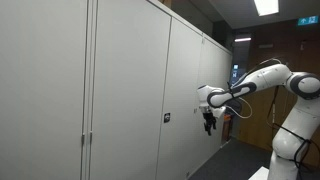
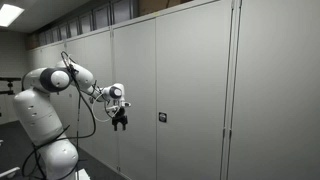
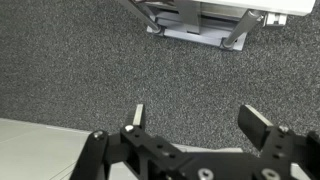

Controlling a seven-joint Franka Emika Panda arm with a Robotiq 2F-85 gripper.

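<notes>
My gripper is open in the wrist view, its two fingers wide apart with only dark carpet (image 3: pixel 190 85) visible between them. In exterior view 1 the gripper (image 1: pixel 209 128) hangs pointing down at the right, in front of tall pale cabinet doors (image 1: pixel 130 90). Exterior view 2 has the gripper (image 2: pixel 119 124) at the left, also pointing down before the cabinet doors (image 2: pixel 190 80). Nothing is held.
A dark square lock plate (image 1: pixel 167 117) sits on one door, and vertical door seams (image 2: pixel 227 133) show farther along. The robot's white table edge (image 3: pixel 265 4) and metal frame (image 3: pixel 205 32) lie at the top of the wrist view. Open carpet surrounds the space below the gripper.
</notes>
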